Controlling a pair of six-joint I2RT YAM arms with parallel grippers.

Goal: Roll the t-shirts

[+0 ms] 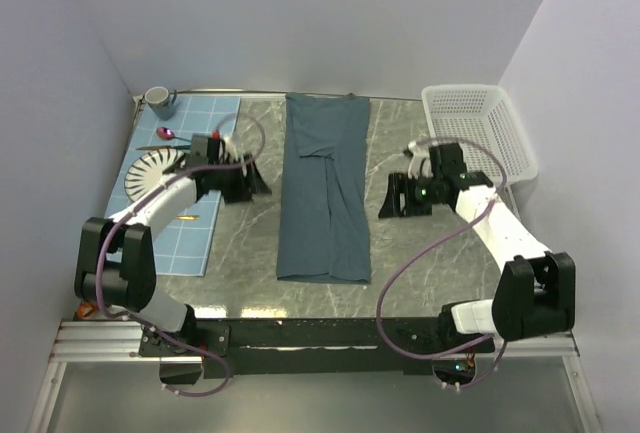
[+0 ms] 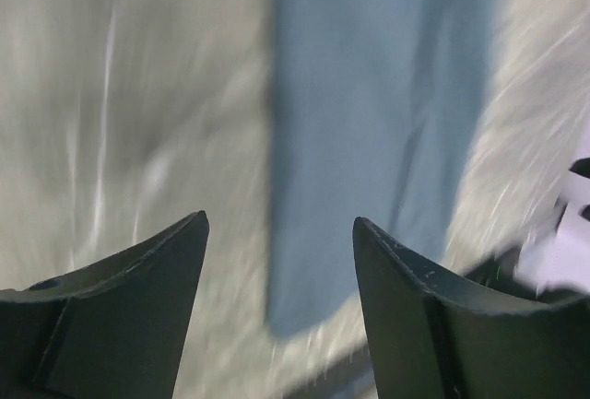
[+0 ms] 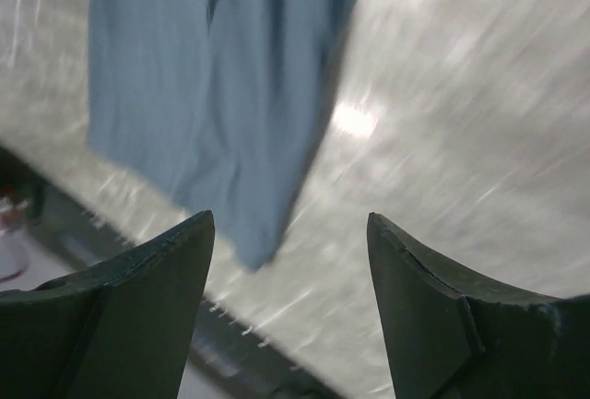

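A dark blue-grey T-shirt (image 1: 325, 213) lies folded lengthwise into a long strip down the middle of the marble table, its near end by the front edge. My left gripper (image 1: 245, 183) hangs open left of the strip, empty; its wrist view shows the blurred cloth (image 2: 341, 169) beyond the fingertips. My right gripper (image 1: 402, 201) is open just right of the strip, empty, with the cloth (image 3: 249, 95) blurred in its wrist view.
A blue tiled mat (image 1: 185, 248) with a striped plate, mug and cutlery fills the left side. A white basket (image 1: 480, 103) stands at the back right. Bare marble (image 1: 420, 263) flanks the shirt near the front.
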